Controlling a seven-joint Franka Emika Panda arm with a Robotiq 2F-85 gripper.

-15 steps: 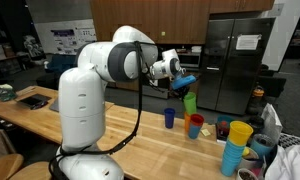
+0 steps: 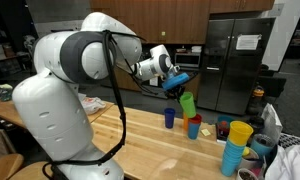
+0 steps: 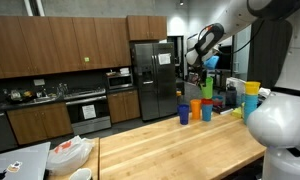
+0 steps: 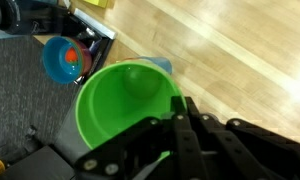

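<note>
A green cup (image 4: 125,105) fills the middle of the wrist view, its open mouth toward the camera. My gripper is shut on its rim, one finger lying inside the wall. In the first exterior view the green cup (image 2: 188,104) hangs just above the table among other cups, close over an orange cup (image 2: 186,123) and a red-and-blue pair. Red shows at the top of that pair and a blue cup (image 2: 194,130) below. A dark blue cup (image 2: 169,117) stands apart to the left.
Toward the right edge of the table, a yellow cup (image 2: 240,132) tops a stack of light blue cups (image 2: 231,158). Several more cups and bowls crowd that side. The front tabletop (image 2: 155,155) is bare.
The arm has swung across and the green cup, still held, has shifted slightly left. The red cup still appears over the blue one. The dark blue cup stays put.
</note>
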